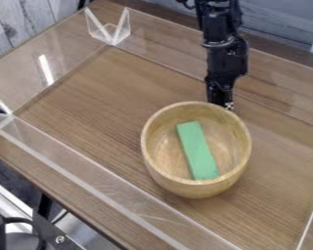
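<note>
A black robot arm hangs from the top of the camera view, its gripper (225, 100) low over the table just behind a tan bowl (160, 157). The fingertips are small and dark, close to the bowl's far rim; I cannot make out whether anything is between them. Inside the bowl lies a green rectangular block (199, 150).
The wooden table (87, 117) is largely clear on the left and right. A white, angular wire-like object (110, 29) sits at the back left. Dark cables lie at the lower left edge.
</note>
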